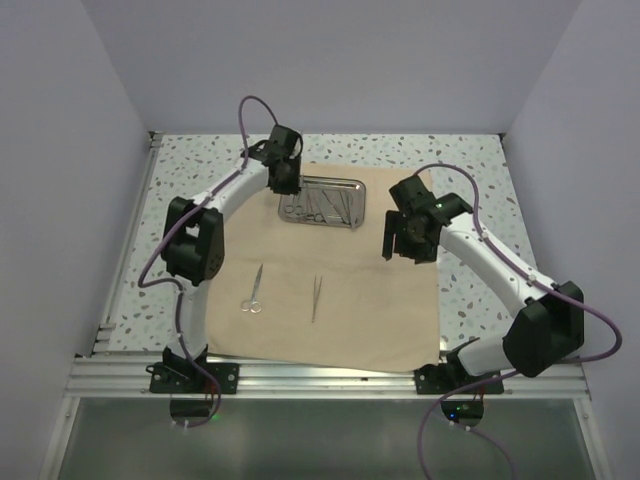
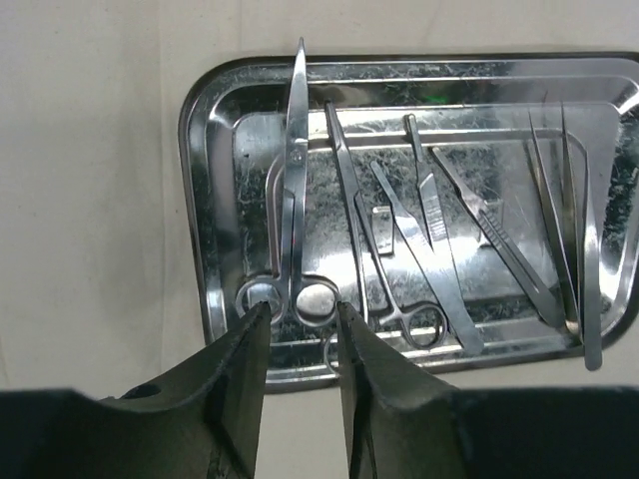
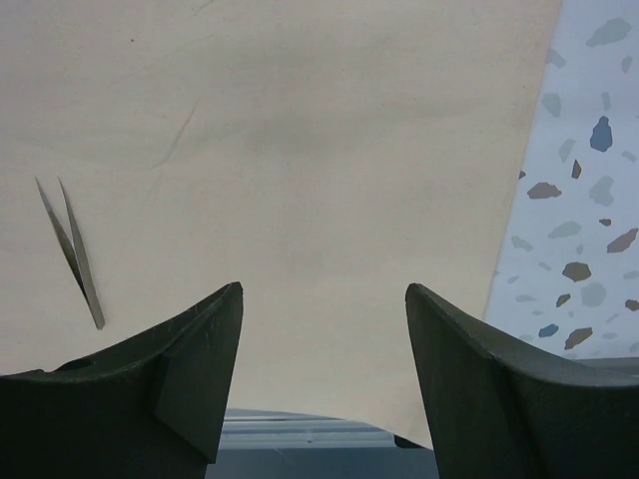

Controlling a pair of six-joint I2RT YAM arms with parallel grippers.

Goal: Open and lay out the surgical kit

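The steel tray [image 2: 215,220] holds several instruments, among them long scissors [image 2: 296,170], smaller scissors and tweezers. My left gripper hangs over the tray's left part with its fingers part open, above the scissors' handles. On the beige cloth [image 1: 370,320] lie scissors [image 1: 255,290] and tweezers [image 1: 316,298], apart from each other; the tweezers [image 3: 80,259] also show in the right wrist view. My right gripper is over the cloth's right side, right of the tray, its fingertips apart in view; whether anything sits between them lower down I cannot see.
A speckled table [image 1: 480,190] borders the cloth, with metal rails along the front edge [image 1: 300,380]. The middle and right of the cloth are largely bare.
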